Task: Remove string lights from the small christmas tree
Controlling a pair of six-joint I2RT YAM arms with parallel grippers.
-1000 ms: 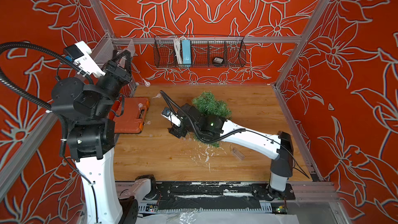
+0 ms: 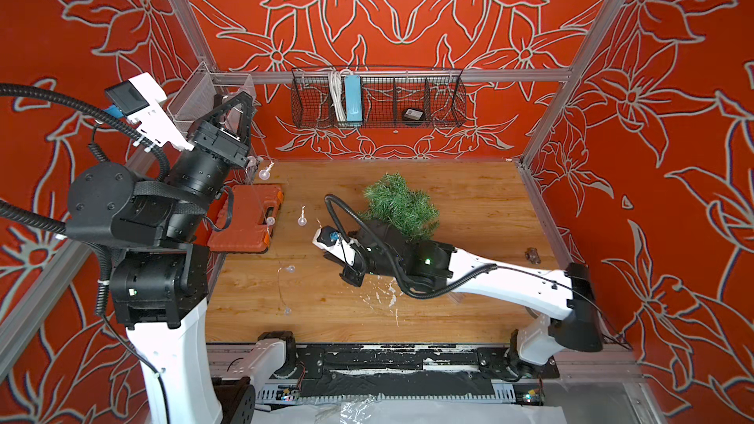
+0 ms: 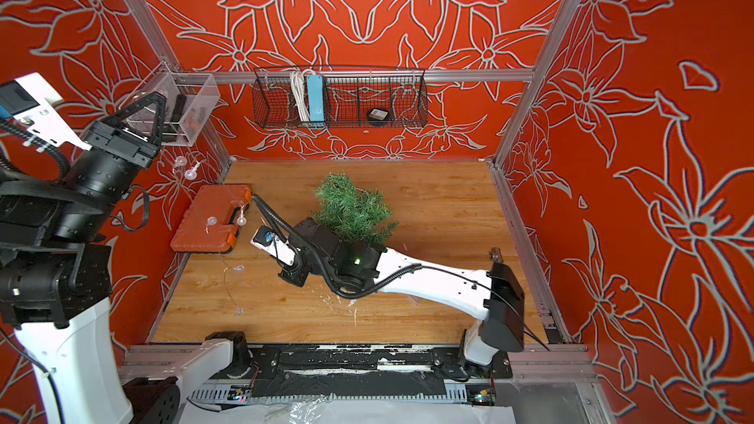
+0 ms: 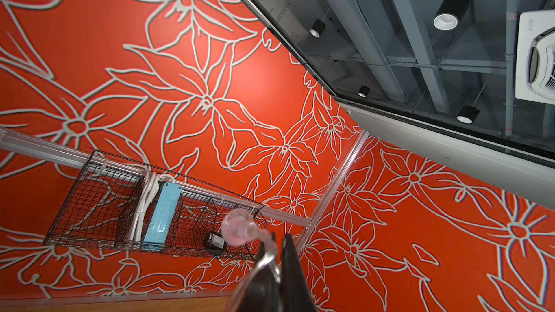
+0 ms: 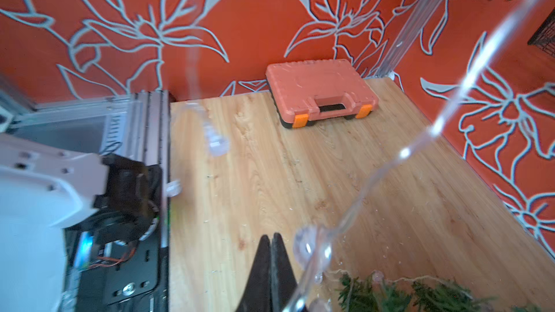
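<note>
The small green tree (image 2: 400, 202) lies on the table, partly hidden behind the right arm. My right gripper is shut beside the tree, on the clear string lights (image 5: 404, 152); a bulb hangs by its fingertips. From there the wire slants up out of the right wrist view, and some wire (image 5: 427, 278) still crosses the tree's branches. Raised high at the left, my left gripper is shut on another stretch of the string, its bulb (image 4: 238, 226) sticking out beside the fingers. More bulbs (image 2: 301, 220) dangle between the arms.
An orange toolbox (image 2: 243, 223) lies on the table's left side, under the left arm. A wire basket (image 2: 377, 98) and a clear bin (image 3: 192, 110) hang at the back. The table's right side is mostly bare.
My right gripper moved slightly towards the front. The left arm shifted left, still holding its wire; the string swung.
</note>
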